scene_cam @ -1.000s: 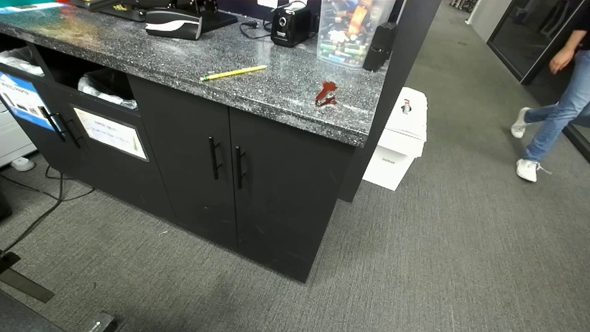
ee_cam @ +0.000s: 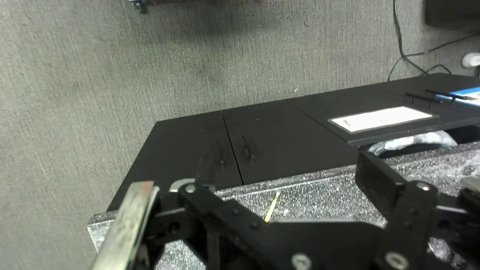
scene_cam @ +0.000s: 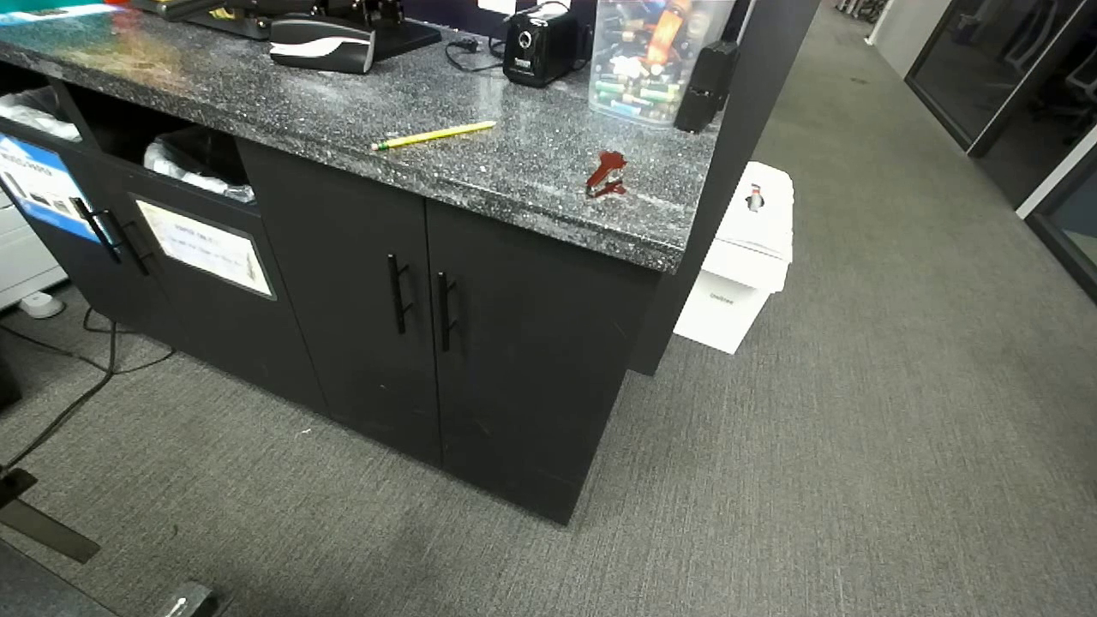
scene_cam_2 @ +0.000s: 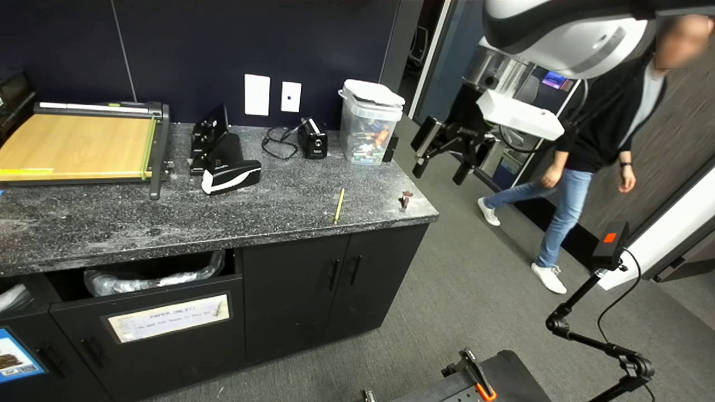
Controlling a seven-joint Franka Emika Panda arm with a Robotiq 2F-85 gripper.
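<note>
My gripper (scene_cam_2: 440, 173) hangs in the air beyond the counter's right end in exterior view 2, its fingers spread wide and nothing between them. In the wrist view the open fingers frame part of the counter and the cabinet doors. On the speckled counter (scene_cam: 494, 175) lies a yellow pencil (scene_cam: 434, 135), also visible in the wrist view as a short yellow strip (ee_cam: 272, 207). A dark red staple remover (scene_cam: 607, 174) sits near the counter's right front corner. Exterior view 1 does not show the gripper.
Toward the back stand a clear bin of batteries (scene_cam_2: 367, 130), a black electric sharpener (scene_cam_2: 312, 138), a stapler (scene_cam_2: 231, 177) and a paper cutter (scene_cam_2: 80, 144). A person (scene_cam_2: 583, 154) is on the floor behind the arm. Counter space around the pencil is bare.
Pencil and staple remover have stayed in place.
</note>
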